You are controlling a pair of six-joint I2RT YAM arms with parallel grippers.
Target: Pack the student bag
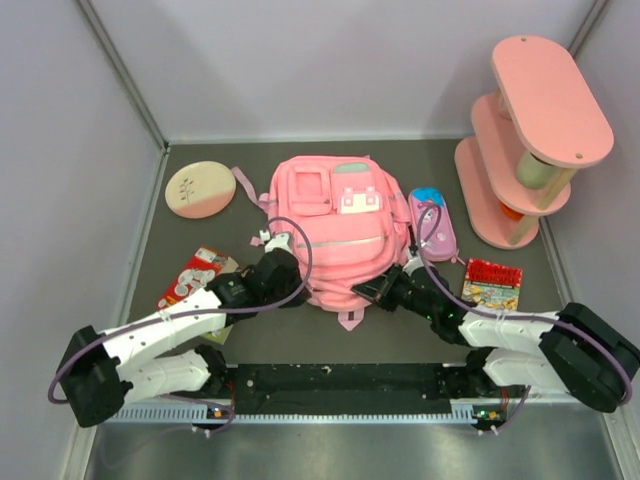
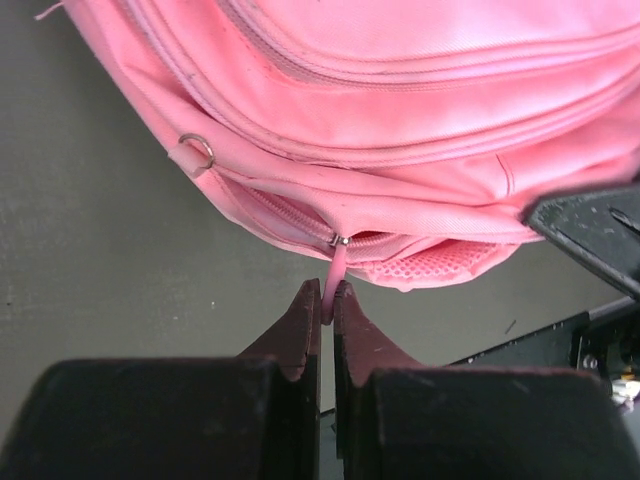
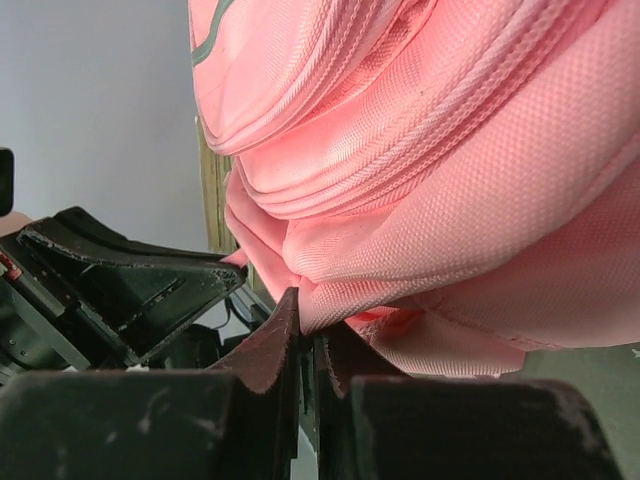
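Note:
The pink backpack (image 1: 335, 220) lies mid-table, its lower part bunched toward me. My left gripper is shut on the pink zipper pull (image 2: 336, 268) at the bag's lower edge, where a short stretch of zipper shows open beside mesh lining. My right gripper is shut against a fabric fold at the bag's lower right; whether any cloth is between its fingers is hard to tell. The pink pencil case (image 1: 433, 225) lies right of the bag.
A round plate (image 1: 200, 188) lies back left. Red booklets (image 1: 185, 280) lie under the left arm's side. A book with red pieces (image 1: 492, 285) and a pink tiered shelf (image 1: 540, 85) stand at the right.

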